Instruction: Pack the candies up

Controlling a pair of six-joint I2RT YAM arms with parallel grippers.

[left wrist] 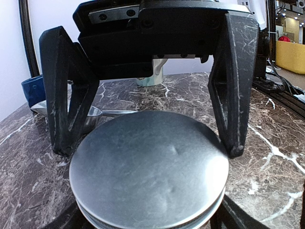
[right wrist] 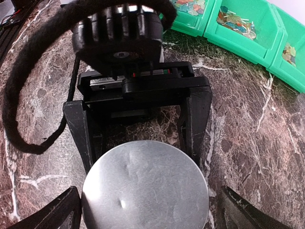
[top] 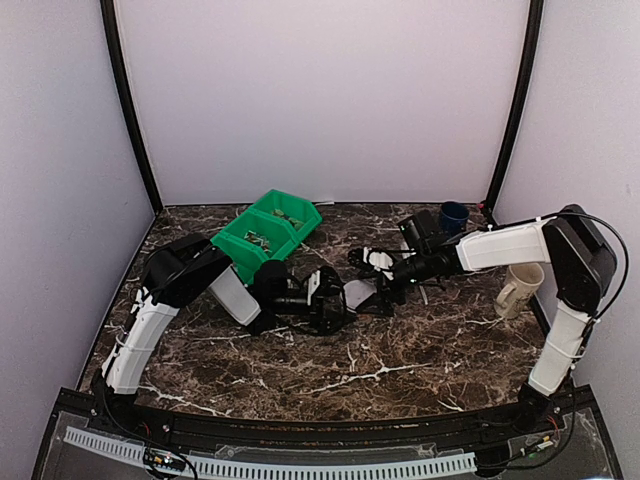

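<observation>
A round tin with a plain silver lid stands on the marble table between my two grippers. Its lid fills the front of the left wrist view and hides most of the tin's side. From the left my left gripper faces it, open, one finger on each side. My right gripper comes from the opposite side, also open around the tin. Whether any finger touches the tin I cannot tell. Colourful candies lie in the compartments of the green bin.
Behind the right gripper lies a metal scoop near a dark blue cup. A pale mug stands at the right. The front of the table is clear.
</observation>
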